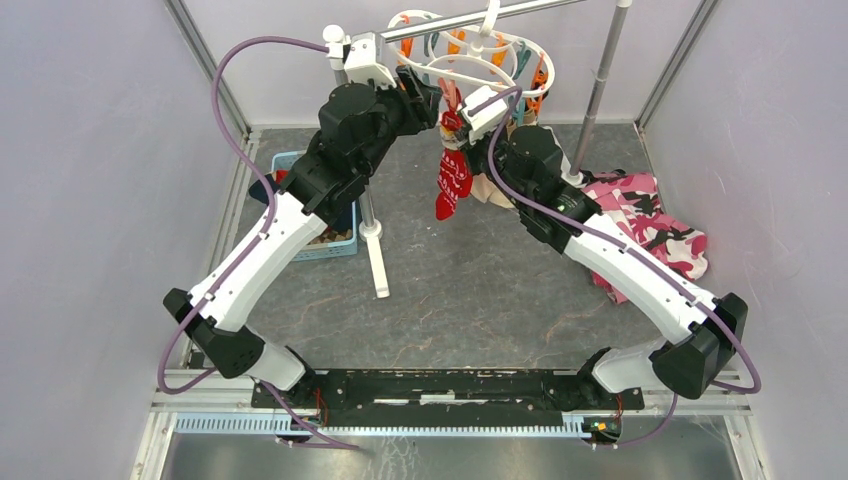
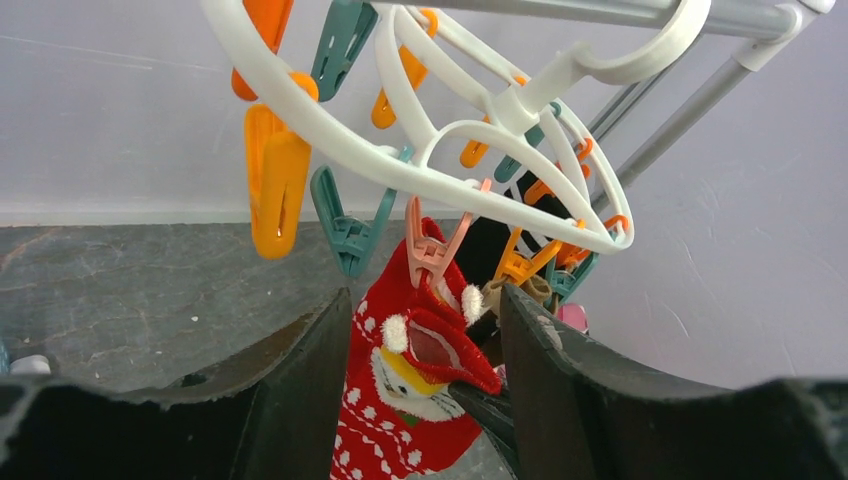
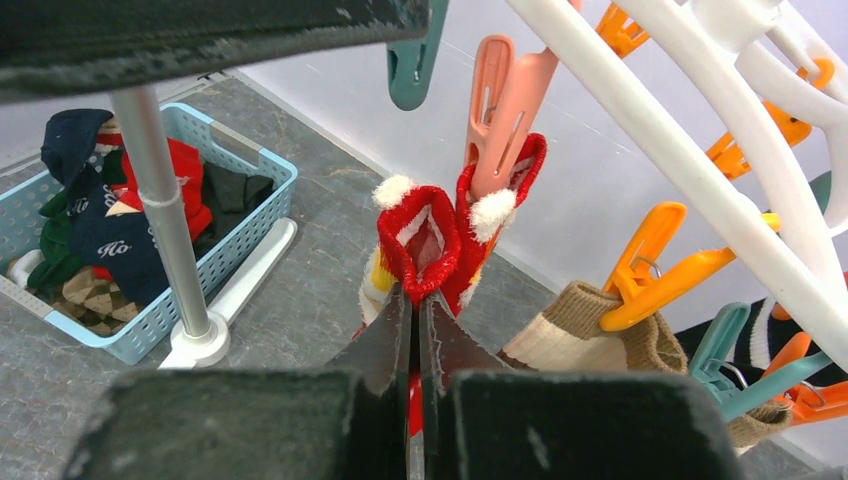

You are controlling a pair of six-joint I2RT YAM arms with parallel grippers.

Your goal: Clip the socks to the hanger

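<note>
A red sock [image 2: 400,420] with a white pattern hangs below the white hanger [image 2: 420,180]. One side of its cuff sits in a pink clip, seen also in the right wrist view as a pink clip [image 3: 503,120]. My right gripper is shut on another part of that cuff, whose opening gapes between gripper and clip. My left gripper stands open in front of the sock and clip, with its fingers [image 2: 325,345] apart and gripping nothing. From above, the left gripper [image 1: 435,95] is just left of the sock.
A brown sock [image 3: 585,335] hangs from an orange clip beside the red one. Left of the sock is a teal clip [image 2: 350,230] with nothing in it. The blue basket [image 3: 240,150] of clothes stands behind a metal pole [image 3: 165,210]; a pink patterned cloth [image 1: 650,225] lies at the right.
</note>
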